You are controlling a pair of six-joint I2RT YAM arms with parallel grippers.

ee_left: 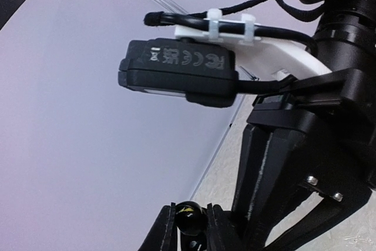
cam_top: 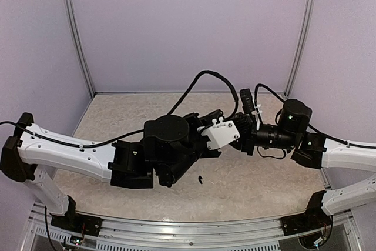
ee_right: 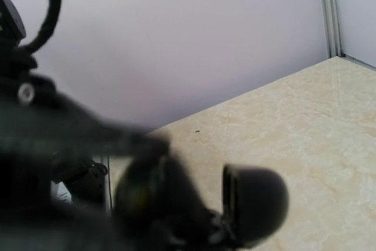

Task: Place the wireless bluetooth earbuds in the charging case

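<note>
At the bottom of the left wrist view, my left gripper is shut on a glossy black earbud [ee_left: 190, 217] with a gold glint. My right gripper [cam_top: 242, 130] meets the left one above the table in the top view, and the contact is hidden there behind the white camera mount [cam_top: 221, 134]. The dark, rounded shell of the open charging case in my right gripper shows in the right wrist view. A second small black piece, perhaps the other earbud [cam_top: 200, 179], lies on the table.
The pale table [cam_top: 258, 189] is otherwise bare, with walls behind and at both sides. In the left wrist view, the right arm's black camera [ee_left: 179, 72] and its cables are close by. Both arms' cables arch above the joined grippers.
</note>
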